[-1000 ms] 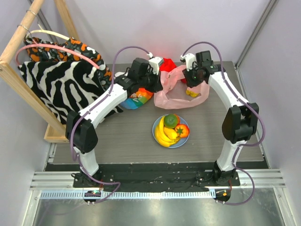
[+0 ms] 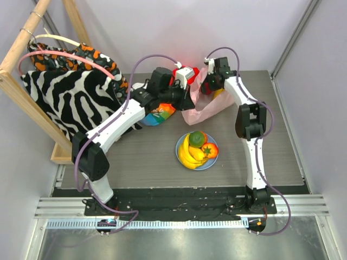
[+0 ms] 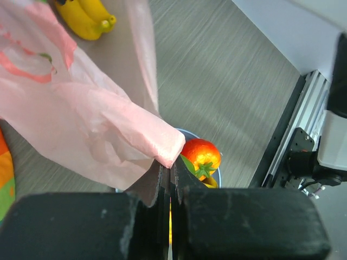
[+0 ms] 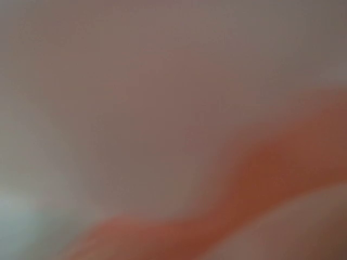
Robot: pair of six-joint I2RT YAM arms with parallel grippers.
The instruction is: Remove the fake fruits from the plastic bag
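The pink plastic bag point(image 2: 199, 112) lies at the back centre, with yellow bananas point(image 3: 89, 19) visible inside. My left gripper is shut at the bag's front edge, pink plastic right at its tips. My right gripper point(image 2: 209, 84) reaches down into the bag; its wrist view is a close blur of pale and orange, so its fingers are hard to see. A blue bowl point(image 2: 183, 165) in front holds bananas, a green fruit point(image 2: 196, 139) and red-orange tomatoes or peppers point(image 2: 210, 150).
Zebra and orange-patterned bags point(image 2: 65, 97) hang on a wooden stand at the left. A colourful bag point(image 2: 161, 112) lies behind the left arm. The table point(image 2: 255, 168) is bare at the front right and front left.
The right arm has swung leftward and reached deeper into the bag, tugging its shape around. My left gripper has shifted slightly to the right with the bag's edge at its tips.
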